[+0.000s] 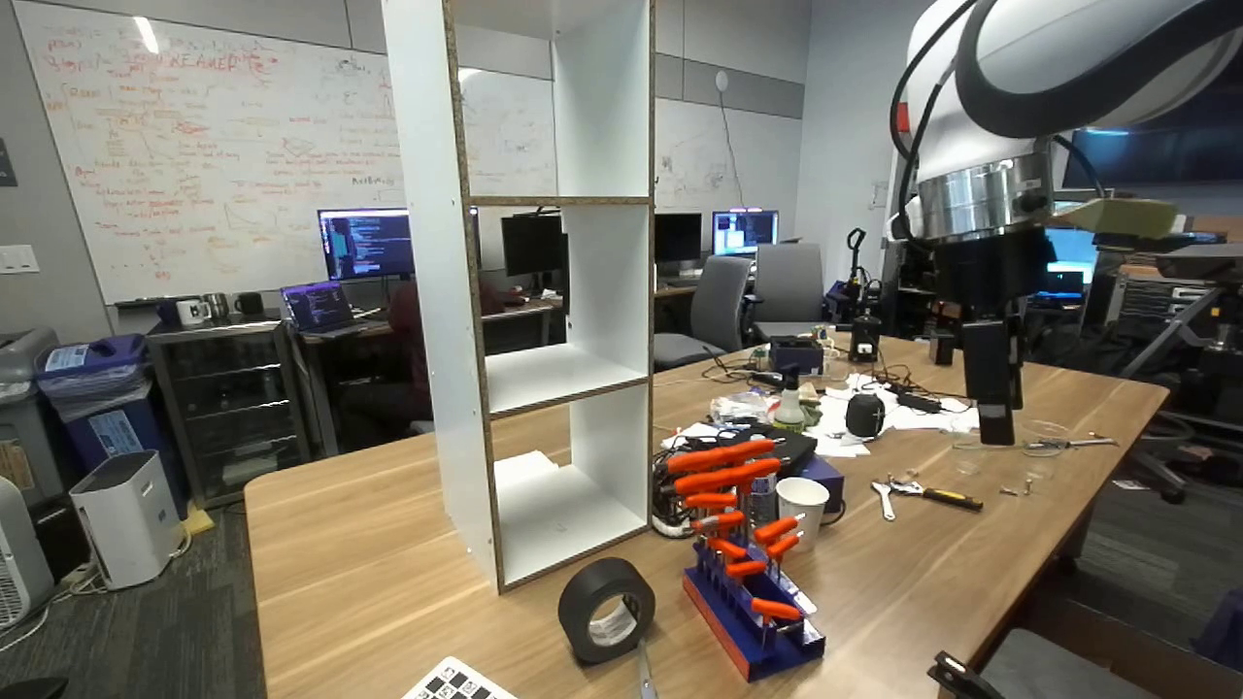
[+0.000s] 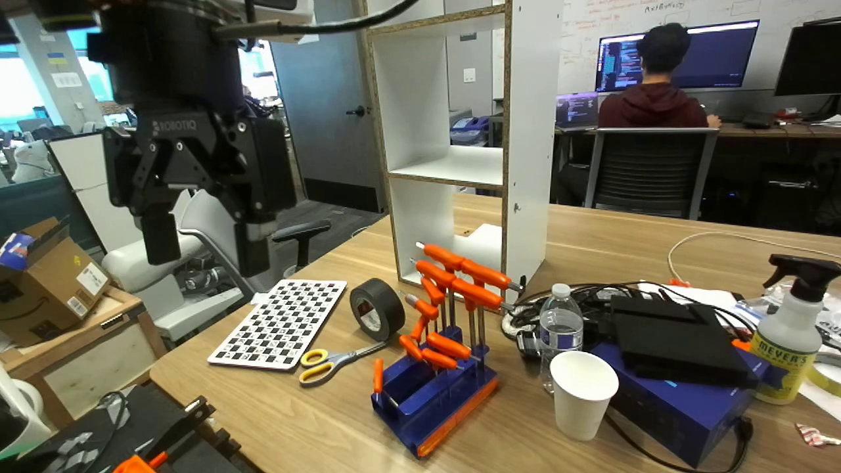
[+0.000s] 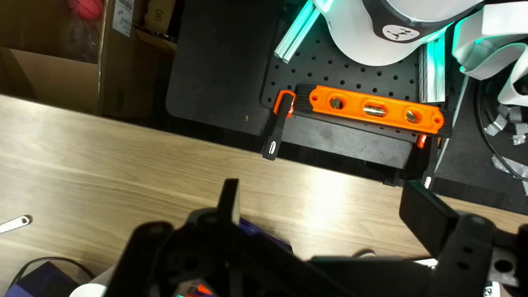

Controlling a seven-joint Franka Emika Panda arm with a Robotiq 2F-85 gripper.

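High above the table's near edge hangs my gripper [image 2: 207, 260], its two fingers apart and the space between them empty. In the wrist view the gripper shows its fingers spread wide over bare wood. A rack of orange-handled hex keys on a blue stand [image 1: 752, 635] sits on the table, well below and apart from the gripper. A roll of black tape [image 2: 376, 310] stands on edge near the rack, and scissors with yellow-and-grey handles [image 2: 319, 365] lie beside it. A white paper cup [image 2: 581, 394] stands upright on the rack's other side.
A tall white shelf [image 1: 437, 349] rises behind the tape. Near the cup are a water bottle [image 2: 560, 331], a black device [image 2: 678, 339] and a spray bottle [image 2: 784, 347]. A checkerboard [image 2: 280, 323] lies flat. An orange level [image 3: 376, 109] rests by the arm's base.
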